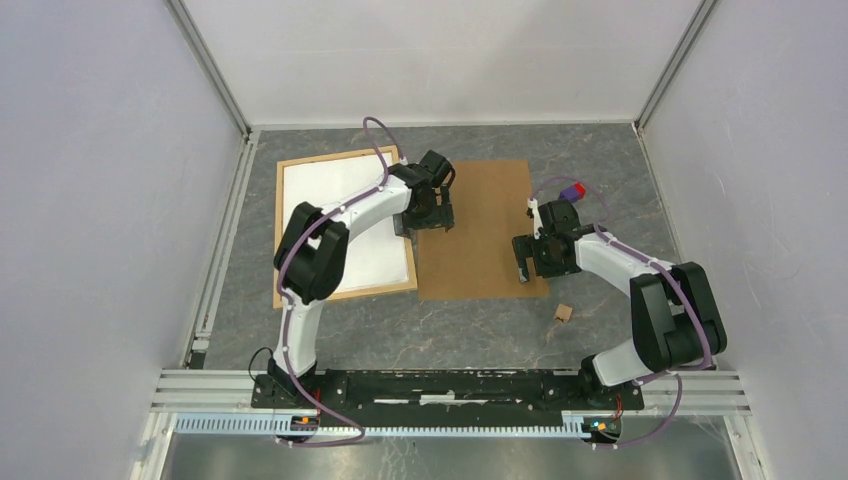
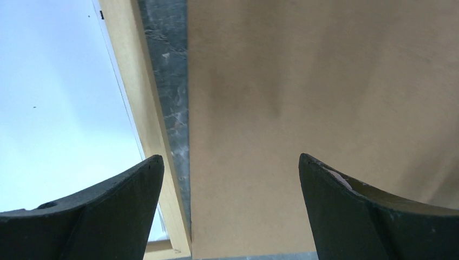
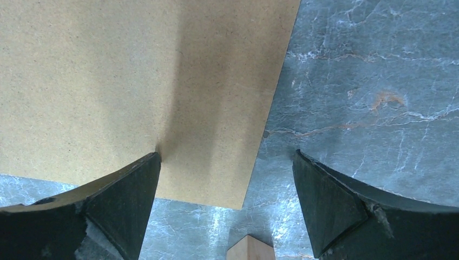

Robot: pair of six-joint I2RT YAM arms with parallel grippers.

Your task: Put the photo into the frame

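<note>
On the left of the top view lies the wooden frame (image 1: 348, 293), a light rim with a white sheet (image 1: 315, 215) filling its inside. Beside it, a narrow strip of table apart, the brown board (image 1: 478, 240) lies flat. My left gripper is open above the gap, its left finger (image 2: 138, 184) over the frame's rim and its right finger (image 2: 319, 189) over the board. The right gripper stands open above the board's near right corner, one finger on either side of the board's edge. Neither holds anything. I cannot tell whether the white sheet is the photo.
A small wooden block (image 1: 563, 313) lies just off the board's near right corner. A red and blue block (image 1: 573, 191) sits at the back right. The grey table (image 1: 470, 335) is bare in front.
</note>
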